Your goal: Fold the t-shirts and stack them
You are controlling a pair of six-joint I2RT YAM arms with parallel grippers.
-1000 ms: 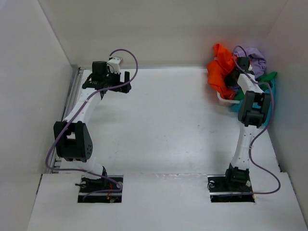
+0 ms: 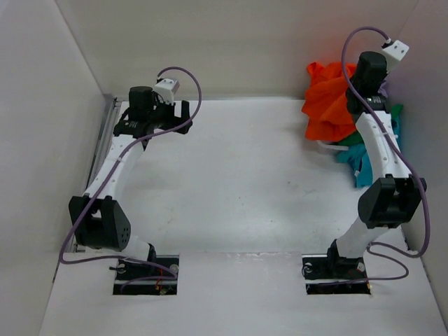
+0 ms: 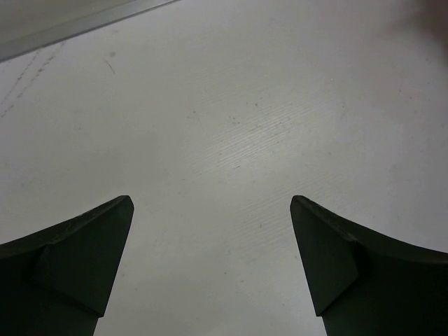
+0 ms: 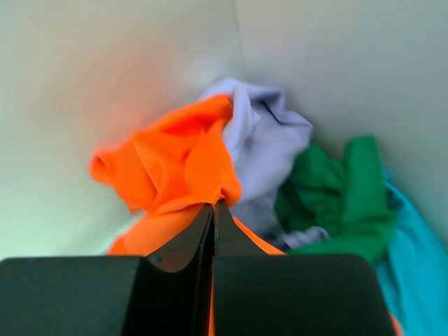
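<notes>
A pile of shirts fills the back right corner: orange (image 2: pixel 325 105), lavender (image 4: pixel 273 147), green (image 4: pixel 343 203) and turquoise (image 4: pixel 413 273). My right gripper is raised over the pile, shut on the orange shirt, whose fabric rises to the fingertips in the right wrist view. At the back left, my left gripper stands open over bare table, with nothing between its fingers.
A white container (image 2: pixel 329 147) shows under the shirts at the right. The middle of the table (image 2: pixel 231 175) is clear. Walls border the table at the back and both sides.
My right gripper has risen from the pile, with orange fabric at its fingertips. The left arm has shifted slightly.
</notes>
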